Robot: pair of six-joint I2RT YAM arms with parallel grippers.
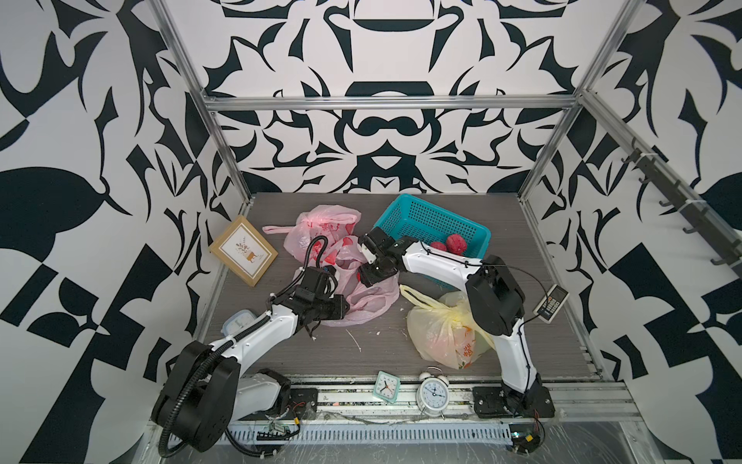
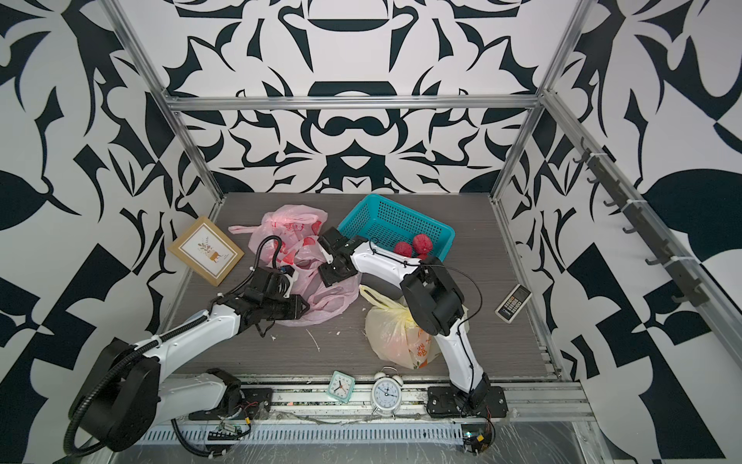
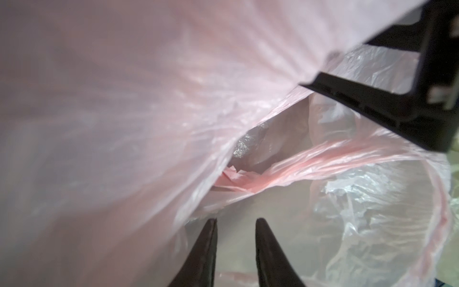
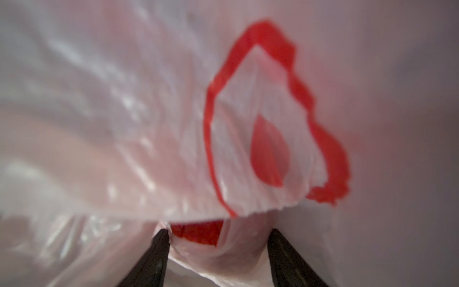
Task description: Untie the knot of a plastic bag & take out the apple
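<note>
An opened pink plastic bag (image 1: 375,301) lies spread mid-table, wrinkled, with red print. My left gripper stands part open at the bag's near left part; pink film fills the view behind its fingers, and I see nothing clamped between them. My right gripper is open inside the bag's folds, its fingers on either side of a film-covered bulge (image 4: 239,260) with a red patch; whether that is an apple or print cannot be told. Round red apples (image 1: 456,245) sit in the teal basket (image 1: 403,219).
A second pink bag (image 1: 320,224) lies behind, and a yellow bag (image 1: 440,336) stands under the right forearm. A picture frame (image 1: 243,249) is on the left, a calculator (image 1: 551,303) on the right. Two clocks (image 1: 433,394) line the front edge.
</note>
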